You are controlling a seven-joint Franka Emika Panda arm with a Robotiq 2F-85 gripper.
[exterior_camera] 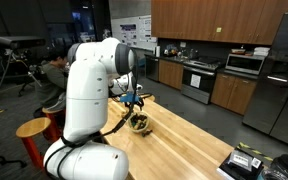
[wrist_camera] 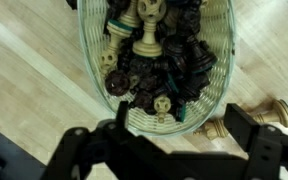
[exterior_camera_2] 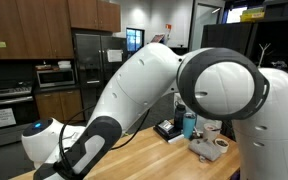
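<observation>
A pale woven basket (wrist_camera: 219, 85) fills the upper middle of the wrist view, holding several dark and cream chess pieces. Outside it, on the wood at the lower right, lies a tan chess piece (wrist_camera: 274, 115). My gripper is open above the table, its black fingers spread wide along the bottom of the wrist view, nothing held between them. The right finger (wrist_camera: 246, 128) overlaps the view of the loose piece; whether they touch cannot be told. In exterior view 1 the gripper (exterior_camera: 131, 101) hangs over the basket (exterior_camera: 139, 124). Exterior view 2 hides it behind the arm.
The wooden table (exterior_camera: 179, 145) is largely bare to the right of the basket. A black device (exterior_camera: 241, 164) sits near its right edge. Exterior view 2 shows a blue container (exterior_camera_2: 189, 125) and a grey object (exterior_camera_2: 209, 148) at the table's far side.
</observation>
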